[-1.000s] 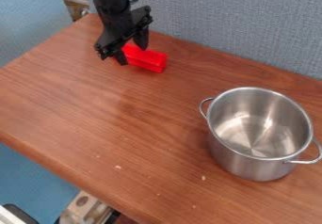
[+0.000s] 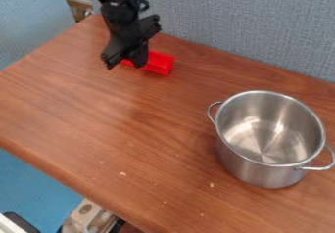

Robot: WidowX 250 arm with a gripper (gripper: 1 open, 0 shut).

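Observation:
A red block (image 2: 159, 63) lies on the wooden table toward the back centre, partly hidden behind the black gripper (image 2: 123, 55). The gripper points down at the block's left part, its fingers in front of it. They look close together; whether anything is between them cannot be made out.
A steel pot (image 2: 268, 149) with two handles stands at the right of the table. Grey textured walls border the back and left. The middle and front left of the table are clear.
The gripper has shifted slightly and now covers more of the red block's left part. The block and pot look much the same.

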